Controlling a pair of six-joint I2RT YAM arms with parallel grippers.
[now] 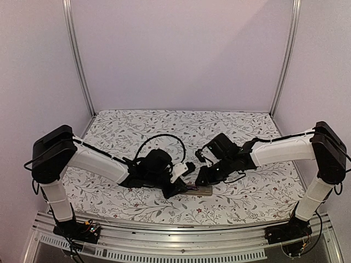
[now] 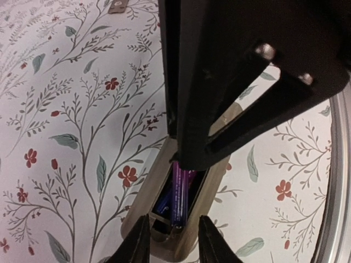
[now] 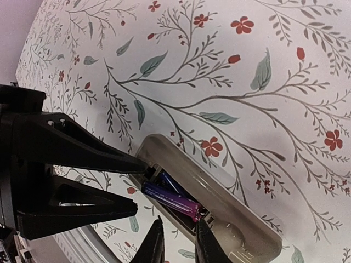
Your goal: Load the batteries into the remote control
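The remote control [image 1: 204, 191] lies on the floral surface, its battery bay open upward. In the left wrist view a purple battery [image 2: 179, 200] sits over another, darker battery [image 2: 164, 203] in the bay; the right wrist view shows the same purple battery [image 3: 170, 198] lying slanted along it. My left gripper is part open, low at one end of the remote, with the purple battery's end visible between its fingertips. My right gripper is part open, its tips just short of the purple battery's end; from the left wrist view its dark fingers hang over the bay.
A small grey-brown object [image 2: 118, 6] lies at the edge of the left wrist view. The patterned table [image 1: 120, 208] is otherwise clear around both arms, with the front metal rail [image 1: 181, 235] close below.
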